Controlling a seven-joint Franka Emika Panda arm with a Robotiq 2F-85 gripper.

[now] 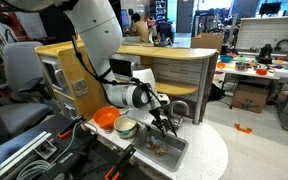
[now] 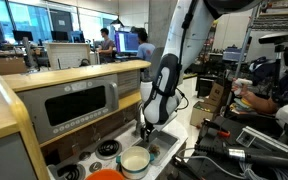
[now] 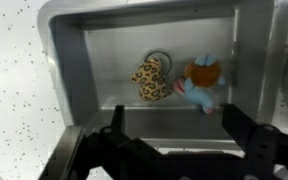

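A grey sink basin (image 3: 106, 62) fills much of the wrist view. On its floor lie two small soft toys, apart from each other: a leopard-spotted one (image 3: 151, 79) near the middle, and a blue one with a brown top (image 3: 200, 88) to its right. My gripper stands open above the basin, its dark fingers spread at the lower edge of that view, with nothing between them. From outside, the gripper (image 1: 168, 130) hangs over the sink (image 1: 174, 163), where the toys (image 1: 157, 147) show only as small blurred shapes.
Beside the sink, to its left, are an orange bowl (image 1: 106, 117) and a pale green-rimmed bowl (image 1: 126, 128). A curved faucet (image 1: 180, 108) rises at the sink's back. White speckled counter (image 1: 216, 140) lies clear on the right.
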